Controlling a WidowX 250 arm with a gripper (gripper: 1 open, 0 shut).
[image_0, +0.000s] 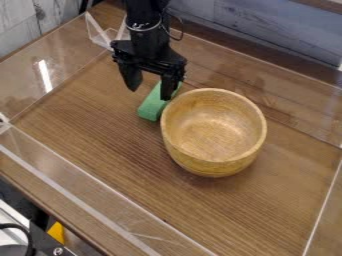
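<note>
The black robot gripper (147, 82) hangs above the wooden table at the upper middle, open, its two fingers spread over and left of a green block (154, 105). The green block lies flat, partly under the gripper, against the left side of a large wooden bowl (211, 142), which is empty. Whether the fingertips touch the block or table cannot be told.
The table's left and front areas (94, 180) are bare. Clear plastic pieces stand at the back left beside the arm. Walls border the back and right. Cables and a small yellow item sit at the bottom left corner.
</note>
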